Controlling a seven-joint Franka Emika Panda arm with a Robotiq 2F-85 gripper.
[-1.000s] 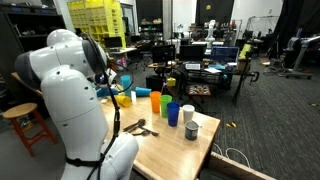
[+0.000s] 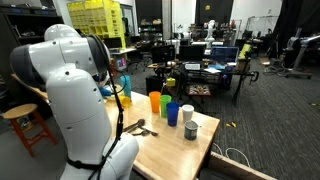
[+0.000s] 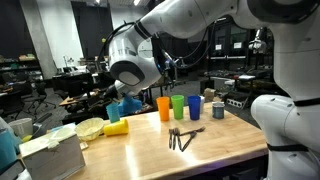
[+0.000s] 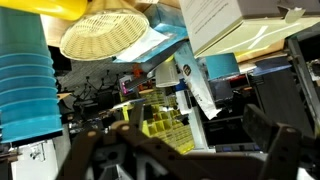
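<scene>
In the wrist view, two dark fingers show at the bottom, spread apart, with nothing seen between them; my gripper is open. Ribbed blue stacked cups [image 4: 28, 95] fill the left edge of that view, apart from the gap. Close above them is a yellow object [image 4: 22, 40]. From the second exterior view, the blue cups [image 3: 130, 106] appear just above the yellow piece [image 3: 116, 127], partly behind my arm. The arm hides the fingers there.
A wicker bowl [image 3: 90, 130] and a white box [image 3: 53, 160] are near the blue cups. Orange [image 2: 155, 102], green [image 2: 166, 104], blue [image 2: 172, 114] and white cups stand with a grey mug [image 2: 191, 130]. Utensils [image 3: 183, 136] lie on the table; its front is clear.
A blue shape that stretched sideways to the right at the table's far left a second ago now shows upright, farther left. The arm has shifted slightly; the other cups stand unmoved.
</scene>
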